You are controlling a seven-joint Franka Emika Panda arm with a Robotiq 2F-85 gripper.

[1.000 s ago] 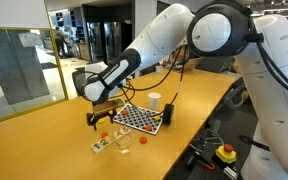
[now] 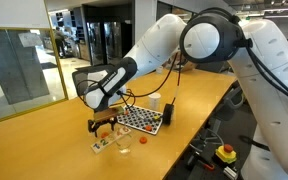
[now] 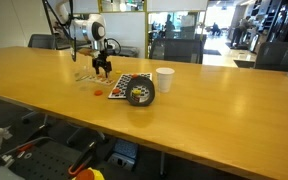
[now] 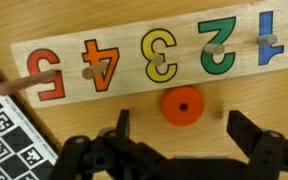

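In the wrist view my gripper stands open over the table, its two dark fingers (image 4: pixel 120 128) apart. An orange disc (image 4: pixel 183 116) with a small centre hole lies between them, a little ahead of the fingertips, and neither finger touches it visibly. Just beyond it is a pale wooden board (image 4: pixel 189 62) with painted numbers 1 to 5 and a peg at each number. The peg by the 5 looks longest and brownish. In exterior view 1 the gripper (image 2: pixel 102 125) hangs low beside the board (image 2: pixel 110 142).
A black-and-white patterned board (image 2: pixel 139 116) with small coloured pieces on it lies nearby. A dark round object (image 3: pixel 140 92) and a white cup (image 3: pixel 164 78) stand past it. A red disc (image 2: pixel 143 141) lies separately on the table. Much of the orange-brown tabletop (image 3: pixel 224 115) is bare.
In exterior view 1 the arm and gripper have come down slightly towards the table beside the numbered board. The board and loose discs appear unmoved.
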